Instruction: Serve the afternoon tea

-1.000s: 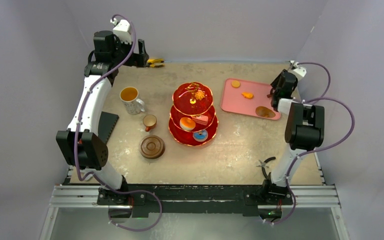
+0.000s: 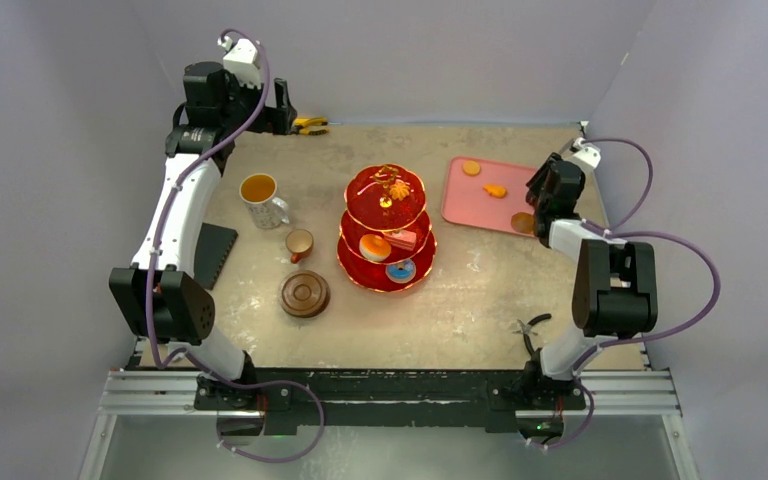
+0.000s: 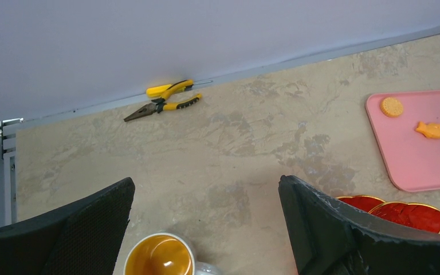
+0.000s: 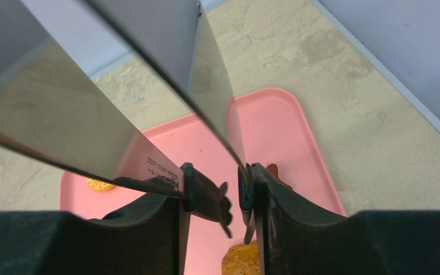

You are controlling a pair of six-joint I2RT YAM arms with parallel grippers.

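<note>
In the right wrist view my right gripper has its fingers pressed against both arms of metal tongs (image 4: 46,97). The tong tips stand a little apart, with no food clearly between them. Beneath lies a pink tray (image 4: 315,172) with a golden-brown pastry (image 4: 242,259), a small brown piece (image 4: 276,173) and a round biscuit (image 4: 99,185). An orange fish-shaped snack (image 2: 495,190) shows on the tray from above. A three-tier red stand (image 2: 370,190) at mid-table carries several sweets. My left gripper is open and empty, high over the back left.
Left of the stand are a mug (image 2: 260,205), a small cup (image 2: 299,243), a brown lidded pot (image 2: 304,294) and a black notebook (image 2: 213,252). Yellow pliers (image 2: 310,127) lie at the back edge, dark pliers (image 2: 530,330) at the front right. The front middle is free.
The right arm came forward a little, its gripper now over the tray's right side and partly covering the golden-brown pastry. Left arm and stand look unmoved.
</note>
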